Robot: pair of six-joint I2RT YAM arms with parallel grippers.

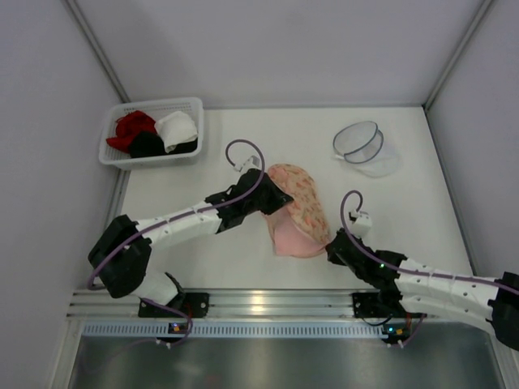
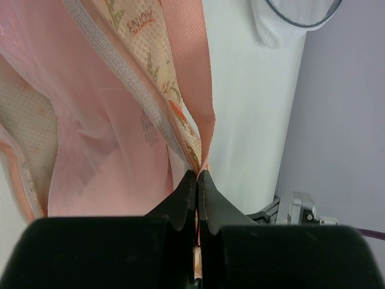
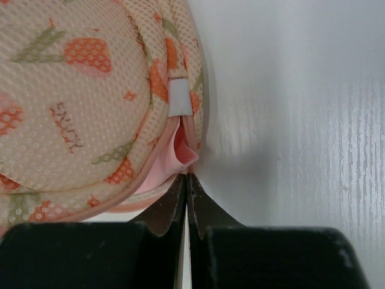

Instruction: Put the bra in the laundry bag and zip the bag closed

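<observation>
The floral mesh laundry bag point(image 1: 302, 198) lies mid-table, a pink piece of fabric point(image 1: 293, 239) showing at its lower left. In the left wrist view my left gripper is shut on the bag's zipper edge point(image 2: 138, 84), pink fabric lying beside it. My right gripper is shut at the bag's lower right end, by a white tab point(image 3: 179, 96) on its edge, with a thin strip of the bag at its fingertips.
A white basket point(image 1: 152, 158) of red, black and white garments stands at the back left. A wire-rimmed mesh bag point(image 1: 361, 146) lies at the back right. The table's left part is otherwise clear.
</observation>
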